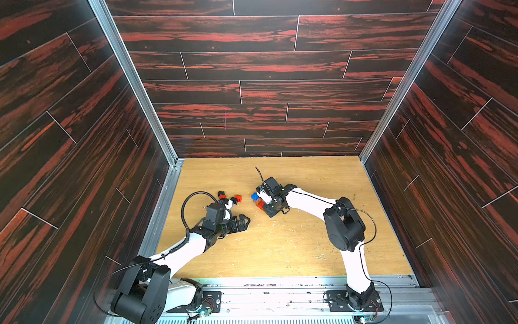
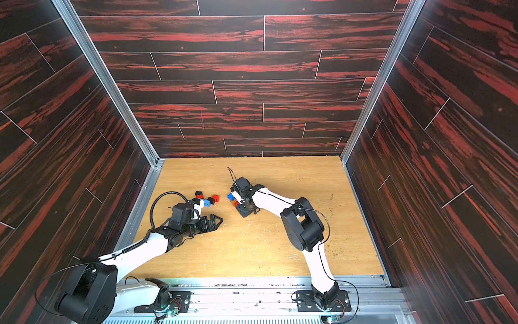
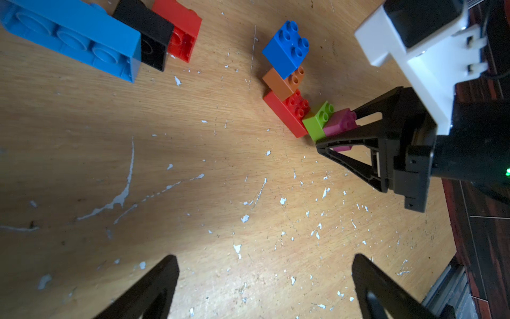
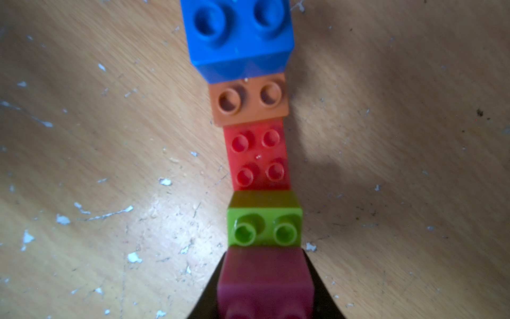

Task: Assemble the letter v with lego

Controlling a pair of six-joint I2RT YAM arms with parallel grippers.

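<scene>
A diagonal row of bricks lies mid-table: blue [image 3: 282, 52], orange [image 3: 280, 84], red [image 3: 285, 115], lime green [image 4: 264, 218] and magenta [image 4: 264, 276]. My right gripper is shut on the magenta brick at the row's near end, against the lime one. My left gripper [image 1: 242, 223] is open, left of the row and over bare wood; its blurred fingertips sit at the bottom of the left wrist view.
Loose light blue [image 3: 74, 40], black [image 3: 148, 37] and red [image 3: 178, 26] bricks lie left of the row, behind my left gripper. The right and front of the table [image 1: 302, 248] are clear.
</scene>
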